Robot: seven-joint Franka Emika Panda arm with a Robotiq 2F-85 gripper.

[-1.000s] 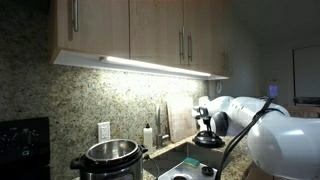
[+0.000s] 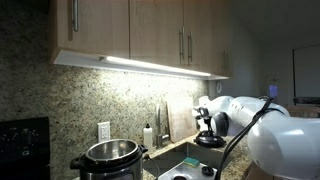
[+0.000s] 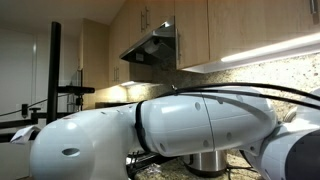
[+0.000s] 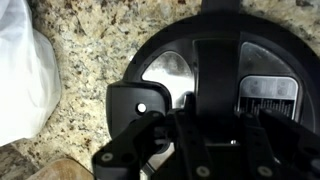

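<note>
A round black lid (image 4: 275,60) with a raised bar handle (image 4: 217,75) and grey metallic patches fills much of the wrist view. My gripper is shut and right over the handle; its fingertips blend into the dark lid, so whether any part of the handle lies between them does not show. In exterior view 1 the same lid (image 2: 209,140) appears below my gripper (image 2: 205,120), beyond the sink. A steel and black pot (image 2: 113,157), its top uncovered, stands on the near counter.
The sink (image 2: 180,157) lies between pot and lid. A faucet (image 2: 158,125) and white soap bottle (image 2: 148,136) stand behind it. In the wrist view, a white plastic bag (image 4: 25,75) and a wooden piece (image 4: 62,170) flank the lid on granite.
</note>
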